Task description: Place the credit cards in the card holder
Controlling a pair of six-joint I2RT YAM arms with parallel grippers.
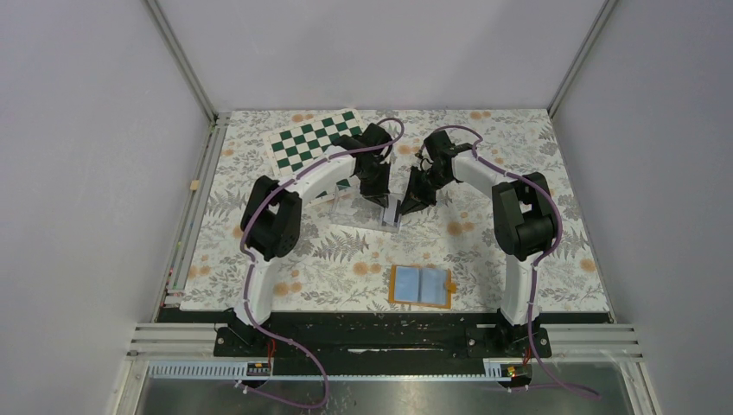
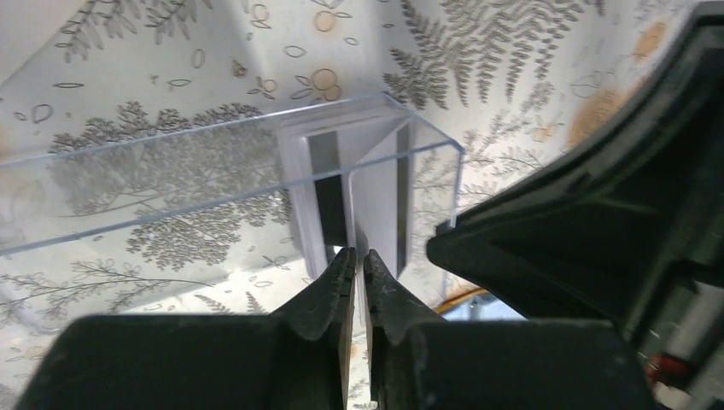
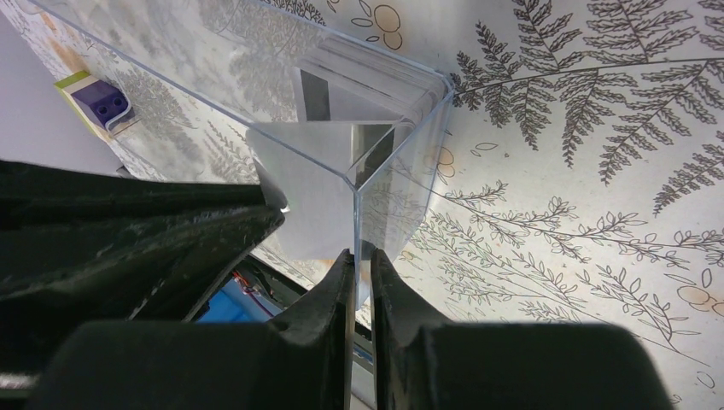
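The clear plastic card holder [image 1: 359, 218] lies on the patterned table, its right end between my two arms. Several pale cards with dark stripes [image 3: 367, 94] stand together inside that end. One white card [image 2: 374, 192] rises at a slant among them, its edge sticking out past the rim. The fingertips of my left gripper are close on either side of this card's edge; whether they press on it cannot be made out. At the holder's corner [image 3: 357, 213], my right gripper is shut on the clear wall.
A green-and-white checkered board [image 1: 298, 149] lies behind my left arm. Near the front edge sits an orange-framed tray with blue panels [image 1: 419, 286]. A purple block [image 3: 102, 102] shows at the upper left of the right wrist view. Table to the right is clear.
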